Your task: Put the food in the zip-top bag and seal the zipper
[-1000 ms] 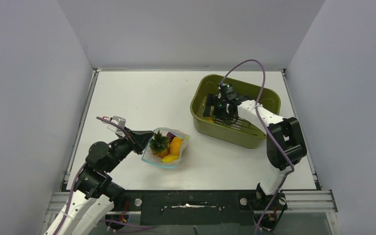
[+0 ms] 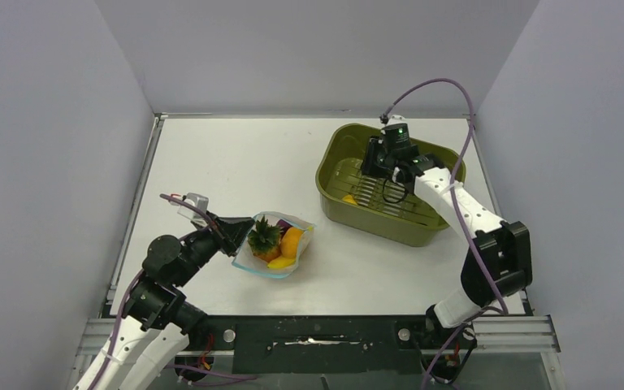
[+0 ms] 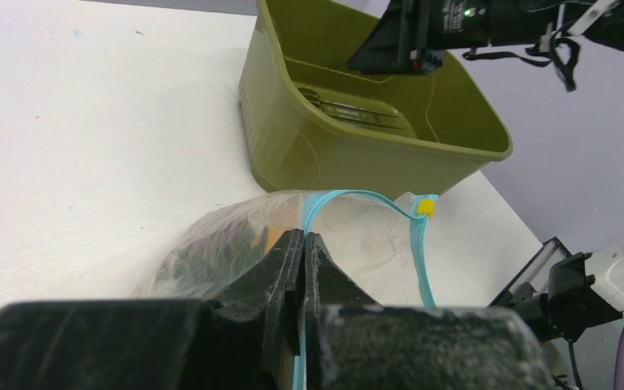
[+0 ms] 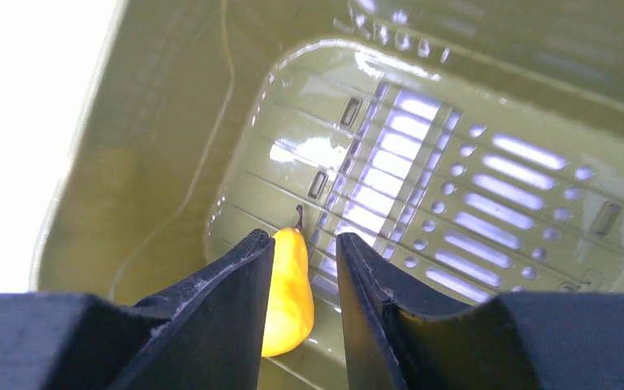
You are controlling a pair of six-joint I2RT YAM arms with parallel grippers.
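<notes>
The zip top bag stands open on the table, holding a pineapple, an orange fruit, a yellow fruit and a purple item. My left gripper is shut on the bag's blue-edged rim; a yellow slider sits at the far corner. My right gripper hangs over the green bin. Its fingers show a narrow gap, with a yellow pear seen beyond them on the bin floor; whether they grip anything is unclear.
The bin takes up the back right of the white table, close to the bag. The back left of the table is clear. A purple cable arches over the right arm.
The right arm has risen and moved toward the back right, away from the pear. The left arm and the bag have barely moved.
</notes>
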